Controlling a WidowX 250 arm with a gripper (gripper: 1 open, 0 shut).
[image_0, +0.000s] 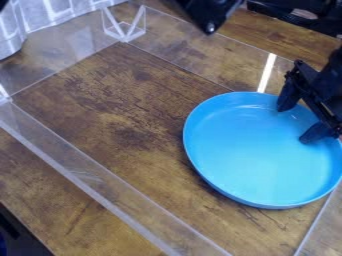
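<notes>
A large blue plate (254, 160) lies on the wooden floor at the right. My black gripper (299, 115) reaches in from the right edge, its fingertips low over the upper right of the plate. The two fingertips appear apart; whether anything is between them is hard to tell in the dark shapes.
Clear plastic walls (94, 190) run along the left and back of the wooden surface (107, 110). A white cloth with a square pattern (24, 22) sits at the top left. A white strip (266, 73) lies behind the plate. Dark arm parts hang at the top centre. The middle left floor is clear.
</notes>
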